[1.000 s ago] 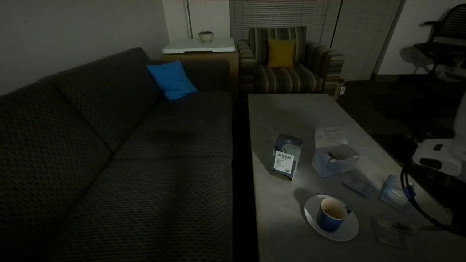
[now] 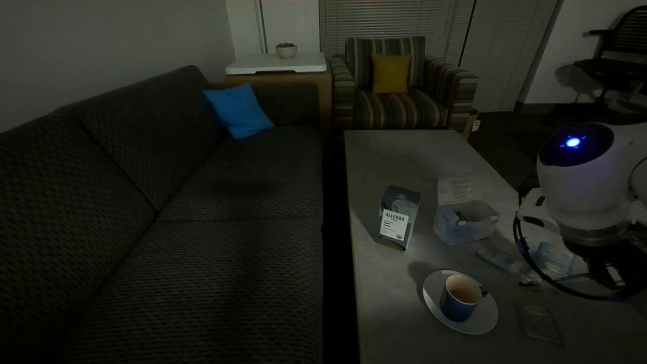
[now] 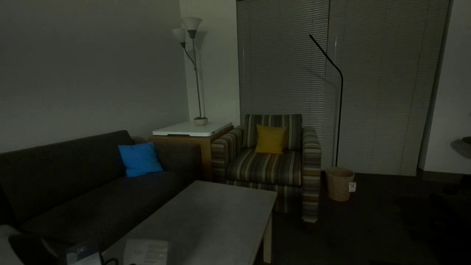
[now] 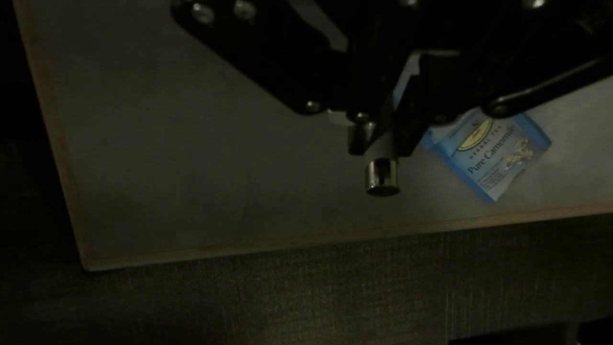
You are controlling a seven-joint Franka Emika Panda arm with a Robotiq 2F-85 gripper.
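In the wrist view my gripper is shut on a small cylinder [image 4: 382, 177] with a shiny metal end. The cylinder points down past the fingertips; its upper part is hidden between the fingers. Beyond it, on the right, a blue Pure Camomile tea packet [image 4: 494, 152] lies on the table, partly covered by the gripper. Exterior view 1 has the arm [image 2: 585, 188] at the right, over the table's right side, with its dark gripper low and hard to make out. A blue packet [image 2: 555, 260] shows beside it.
On the coffee table [image 2: 400, 157] stand an Allegro bag [image 2: 398, 209], an open box [image 2: 464, 223] and a blue cup [image 2: 459, 297] on a white saucer [image 2: 433, 294]. Other packets [image 2: 500, 258] lie near the box.
The arm has swung in from the right edge, farther over the table. Its cable loop has shifted left and up and now crosses in front of the blue packet.
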